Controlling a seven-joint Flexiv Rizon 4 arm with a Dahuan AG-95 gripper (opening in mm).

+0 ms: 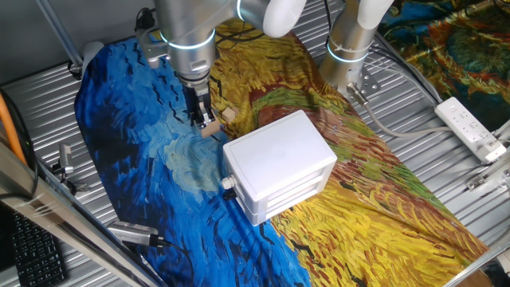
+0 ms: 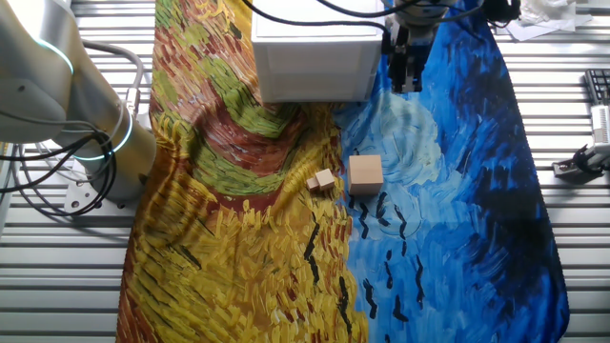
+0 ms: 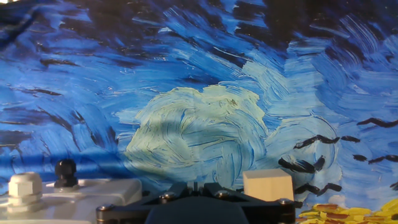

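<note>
My gripper points down over the blue part of the cloth. Its dark fingers come together at the bottom middle of the wrist view, with nothing visible between them. A larger wooden block (image 2: 365,175) rests on the blue cloth; in the wrist view this block (image 3: 268,185) appears just right of the fingers, apart from them. Smaller pale wood (image 2: 322,180), perhaps two pieces, lies beside it on the yellow area. A white drawer box (image 1: 280,159) stands nearby, a white knob (image 3: 25,188) and a black knob (image 3: 66,173) on its side.
The painted cloth (image 2: 448,257) is clear in front of the blocks in the second exterior view. A power strip (image 1: 472,129) lies at the right, beyond the cloth. A metal post (image 1: 60,211) and a keyboard (image 1: 36,247) are at the left edge.
</note>
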